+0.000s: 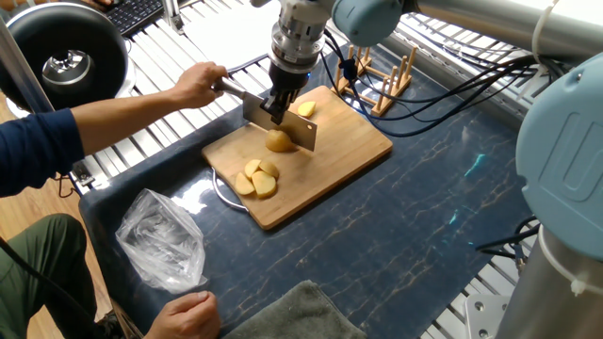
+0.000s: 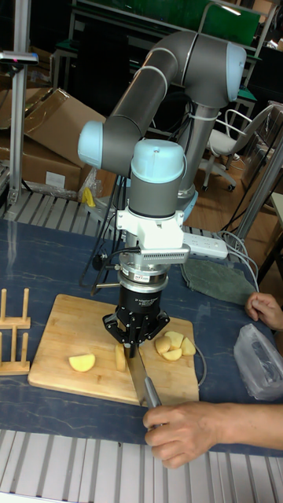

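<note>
The gripper [image 2: 132, 345] points straight down over the cutting board [image 1: 330, 155], its fingertips at the upper edge of a broad cleaver [image 1: 300, 131]. Whether they are clamped on the blade cannot be made out. A person's hand [image 1: 200, 87] has hold of the cleaver's handle [image 2: 152, 391]. Against the blade lies a larger piece of potato [image 1: 277, 141]; in the other view that piece [image 2: 120, 359] is partly covered by the gripper. Several cut potato pieces [image 1: 259, 177] lie together on one side of the blade, and a single piece [image 2: 82, 362] lies on the other.
A wooden peg rack [image 1: 380, 89] stands close to the board's far corner. Beside the board are a clear plastic bag [image 1: 162, 243] and a grey cloth [image 1: 297, 315]. The person's other hand [image 1: 188, 315] rests at the table's edge. Dark tabletop right of the board is clear.
</note>
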